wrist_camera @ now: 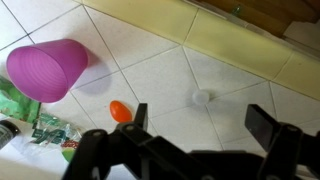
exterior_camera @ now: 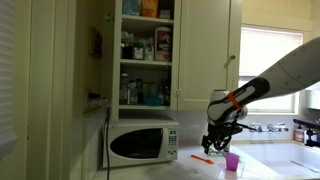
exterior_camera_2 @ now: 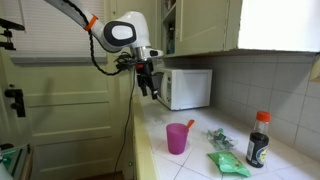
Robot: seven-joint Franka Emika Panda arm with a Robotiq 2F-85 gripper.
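My gripper is open above the tiled counter, with no object between its fingers. In the wrist view a small white round thing point(wrist_camera: 201, 97) lies on the tiles near the gap between the fingertips. A pink cup point(wrist_camera: 48, 70) is at the left of that view, apart from the gripper. The orange object point(wrist_camera: 120, 112) shows between the cup and the left finger; in exterior view 1 it looks like a long orange utensil point(exterior_camera: 202, 159) on the counter. From the side, my gripper point(exterior_camera_2: 150, 92) hangs well above the counter, higher than the pink cup point(exterior_camera_2: 177, 138).
A dark sauce bottle point(exterior_camera_2: 258, 140) and a green packet point(exterior_camera_2: 228, 163) stand near the cup. The white microwave point(exterior_camera: 143, 142) is at the back, under shelves and a cupboard point(exterior_camera: 208, 60). The counter's yellow edge point(wrist_camera: 230, 42) borders the tiles.
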